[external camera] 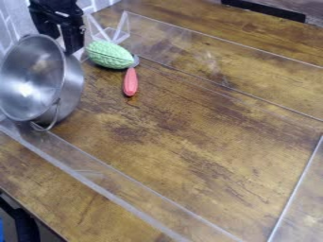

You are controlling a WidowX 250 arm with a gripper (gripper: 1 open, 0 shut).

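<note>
A steel pot [38, 80] with a wire handle sits tilted at the left of the wooden table, against the wall side. My black gripper [66, 33] is at the top left, just behind the pot and partly cut off and hidden, so its fingers are hard to read. A green textured oval object [109, 56] lies right of the gripper, and a red elongated object [130, 81] lies below it.
Clear plastic barriers [139, 203] border the work area on several sides. The middle and right of the wooden table [202, 123] are bare. A dark edge runs along the top right.
</note>
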